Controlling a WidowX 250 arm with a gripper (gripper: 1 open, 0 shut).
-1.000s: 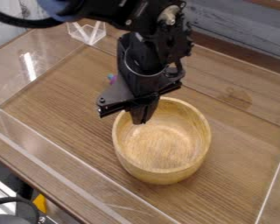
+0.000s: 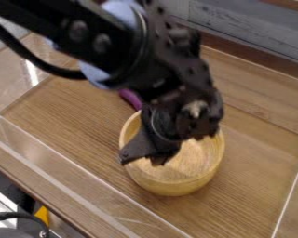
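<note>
My gripper (image 2: 155,149) hangs low over a pale wooden bowl (image 2: 177,179), its dark body covering much of the bowl's back half. Its fingertips are at the bowl's left and middle; it looks shut, with nothing visible held. A purple object (image 2: 130,99) lies on the table behind the bowl, partly hidden by the arm.
The wooden table (image 2: 252,194) has free room to the right and left of the bowl. A grey wall (image 2: 257,33) runs along the back. Cables and a yellow item sit off the table at the lower left.
The arm has come forward and down toward the front of the view, so the gripper now covers more of the bowl. The bowl has not visibly moved.
</note>
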